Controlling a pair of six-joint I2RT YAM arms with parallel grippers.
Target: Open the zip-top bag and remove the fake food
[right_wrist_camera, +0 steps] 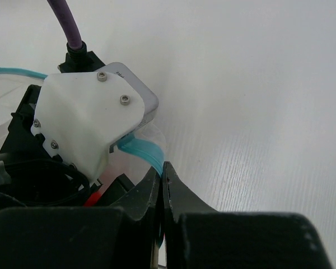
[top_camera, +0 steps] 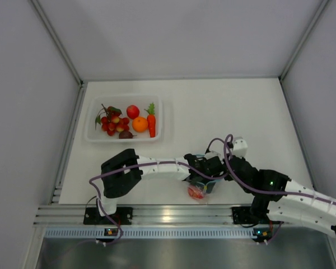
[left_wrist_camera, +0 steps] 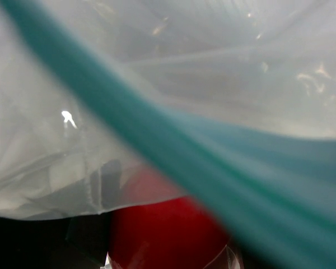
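The clear bag point(top_camera: 196, 190) with teal zip sits at the table's front centre, mostly under my left gripper point(top_camera: 210, 174), with red food visible through it. In the left wrist view its zip strip point(left_wrist_camera: 129, 131) and plastic fill the picture over a red food item point(left_wrist_camera: 165, 235); the left fingers are hidden. In the right wrist view my right gripper is shut on the teal strip at the bag's edge, beside the left gripper's white housing.
A white container point(top_camera: 89, 134) at the back left holds fake fruit and a carrot. The table point(top_camera: 224, 106) is clear at the back right. Both arms crowd the front centre.
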